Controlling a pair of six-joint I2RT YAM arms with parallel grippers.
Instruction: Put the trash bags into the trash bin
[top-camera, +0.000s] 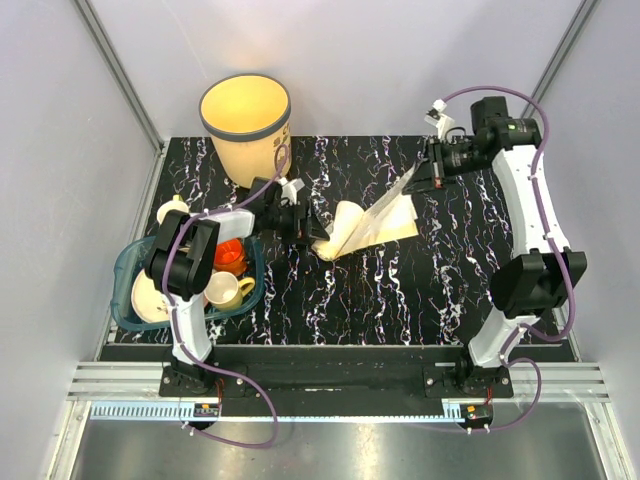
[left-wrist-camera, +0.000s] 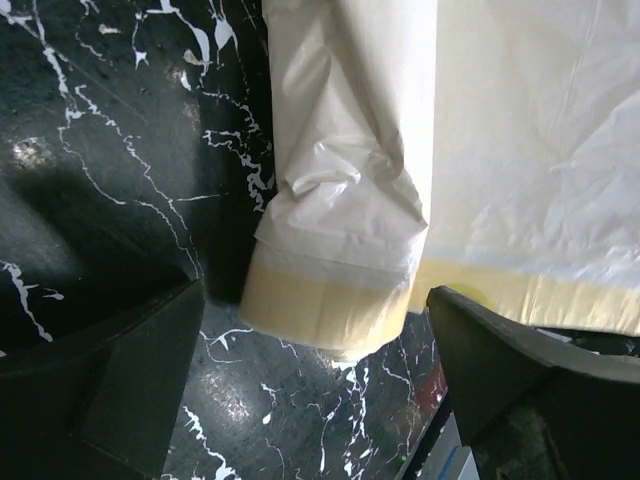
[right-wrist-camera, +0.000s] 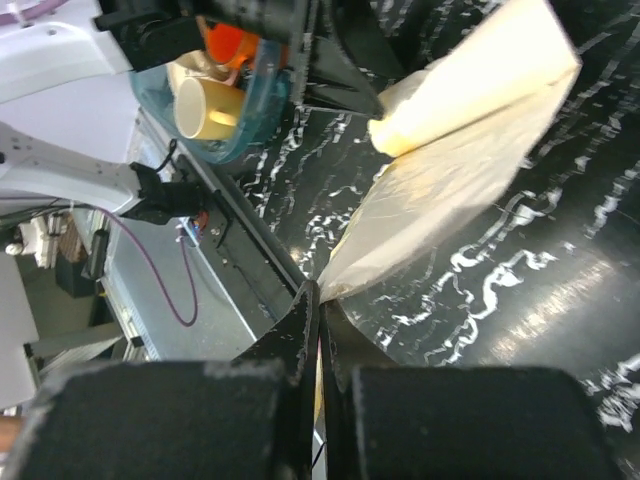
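A pale roll of trash bags (top-camera: 345, 225) lies on the table's middle, a sheet (top-camera: 380, 225) unrolled from it and stretched up to the right. My right gripper is shut on the free edge of that sheet, raised above the table. At the roll's near-left end stands my left gripper, open; in the left wrist view the roll (left-wrist-camera: 345, 190) shows ahead, between its spread fingers, and neither finger visibly presses on it. The yellow trash bin (top-camera: 245, 130) stands upright at the back left, its top uncovered.
A blue-green basket (top-camera: 125, 290) with a plate, cups and an orange item occupies the left, partly under my left arm. A pale cup (top-camera: 172, 209) sits behind it. The dark marbled table is clear at front centre and behind the roll.
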